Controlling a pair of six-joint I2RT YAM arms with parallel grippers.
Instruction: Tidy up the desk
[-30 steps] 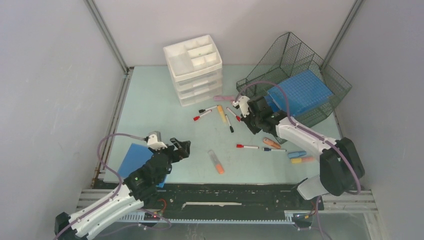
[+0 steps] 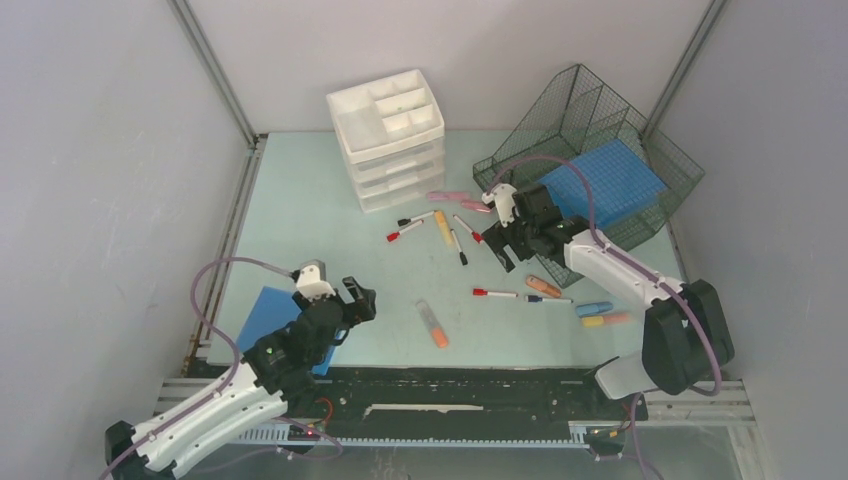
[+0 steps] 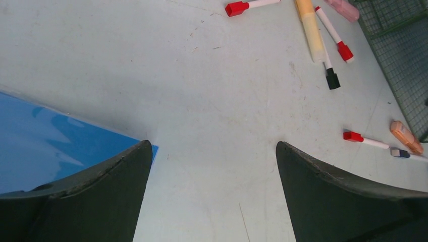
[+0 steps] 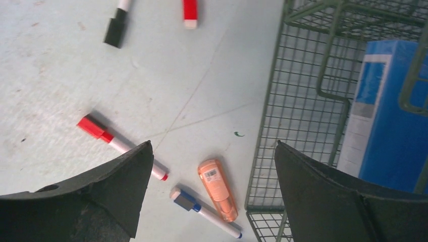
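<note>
My left gripper point(image 2: 349, 298) hangs open over the left front of the desk point(image 2: 300, 180), beside a blue folder point(image 3: 60, 141), with nothing between its fingers. My right gripper point(image 2: 508, 247) is open above the desk by the front left side of the wire basket point(image 2: 680, 180), which holds a blue folder point(image 4: 386, 131). Several markers point(image 4: 119, 145), highlighters point(image 2: 444, 228) and an orange tube point(image 4: 217, 186) lie scattered across the middle and right of the desk. A clear tube with an orange end point(image 2: 433, 325) lies front centre.
A white drawer organizer point(image 2: 390, 170) with a compartmented top stands at the back centre. Pink items point(image 2: 450, 196) lie between it and the basket. The back left of the desk is clear. Grey walls flank both sides.
My right gripper and arm have shifted slightly over the basket's left side. My left gripper has moved a few pixels left. The objects on the desk look unchanged.
</note>
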